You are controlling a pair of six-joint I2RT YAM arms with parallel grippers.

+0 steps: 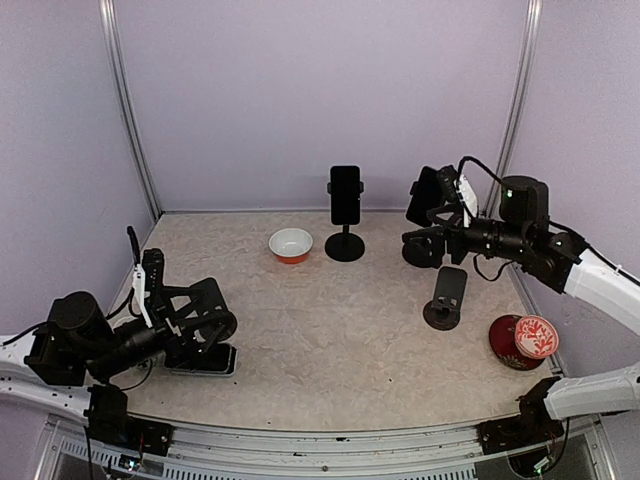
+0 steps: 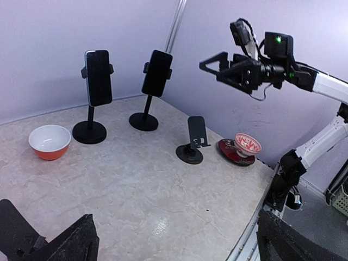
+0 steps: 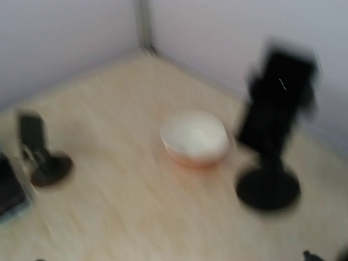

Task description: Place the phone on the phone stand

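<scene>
A phone (image 1: 215, 362) lies flat at the front left, partly under my open left gripper (image 1: 205, 330); a small stand (image 1: 208, 296) is beside it. In the blurred right wrist view the flat phone (image 3: 8, 185) shows at the left edge. Another small stand (image 1: 448, 292) stands empty at the right. Two tall stands hold upright black phones (image 1: 345, 190) (image 1: 425, 190) at the back. My open right gripper (image 1: 420, 237) hangs in front of the back-right one, with nothing visible in it.
A white-and-orange bowl (image 1: 290, 242) sits at the back middle. A red patterned bowl (image 1: 537, 335) on a dark red plate is at the right edge. The middle of the table is clear.
</scene>
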